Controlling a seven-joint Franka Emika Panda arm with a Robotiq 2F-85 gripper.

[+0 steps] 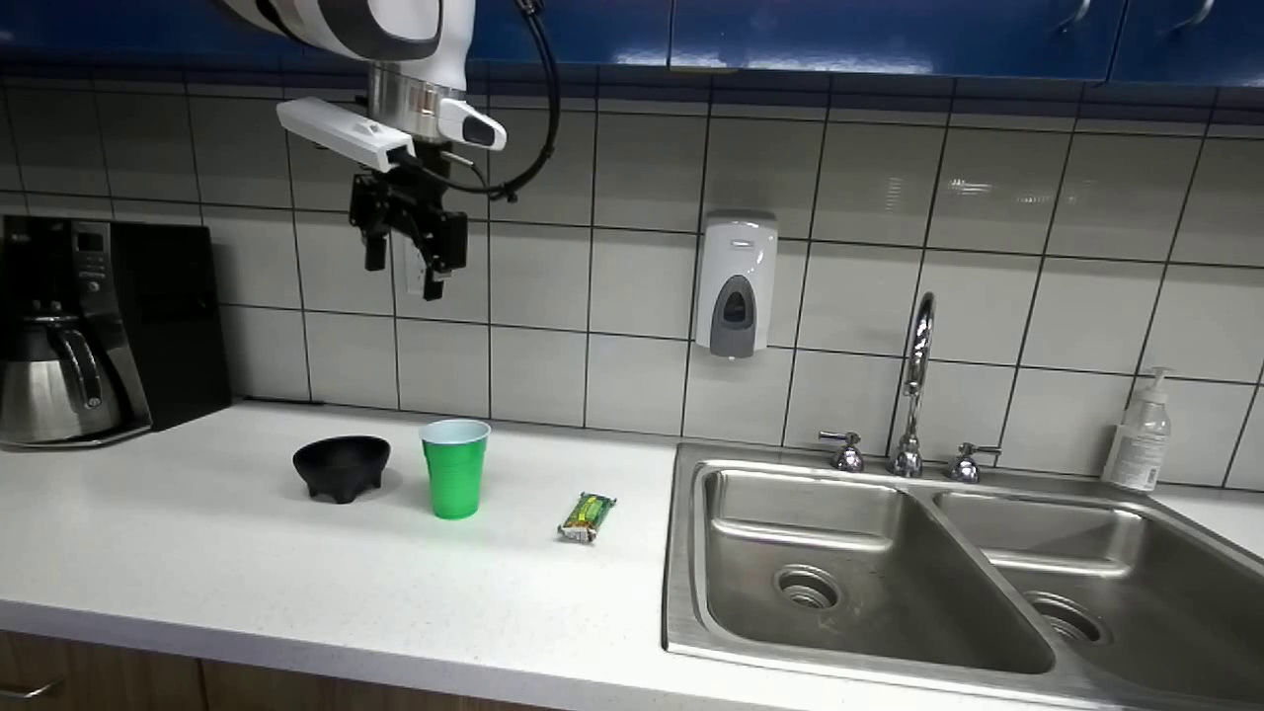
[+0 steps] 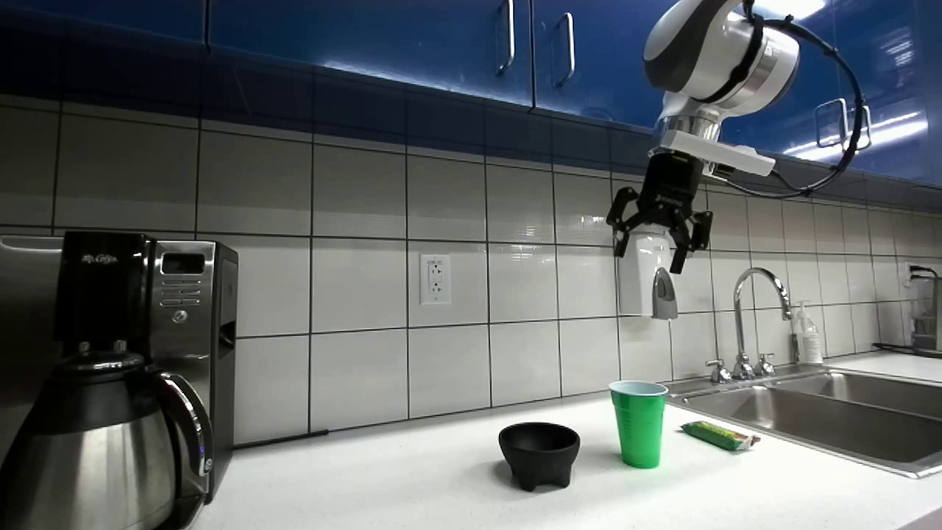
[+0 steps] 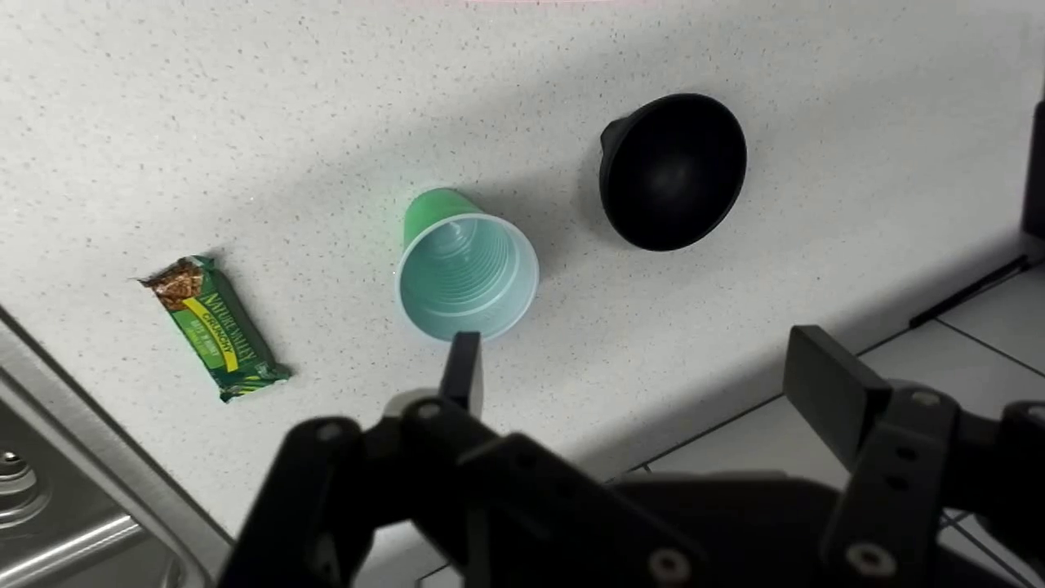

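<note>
High over the counter hangs my gripper [image 1: 404,275], its fingers open and empty, well clear of everything below. In the wrist view its fingers [image 3: 828,392] stand wide apart. A green cup [image 1: 455,476], pale blue inside, stands upright on the counter. To its left in exterior view 1 is a black footed bowl [image 1: 341,467], which looks empty in the wrist view. A green-wrapped granola bar [image 3: 224,338] lies flat on the cup's other side, towards the sink.
A double steel sink [image 1: 684,557] with a faucet [image 1: 914,379] takes up the right. The coffee maker [image 2: 132,380] stands at the far left. Blue cabinets [image 2: 371,53] overhang the back, and a soap dispenser [image 1: 736,284] is on the tiled wall. The counter's front [image 1: 355,592] is clear.
</note>
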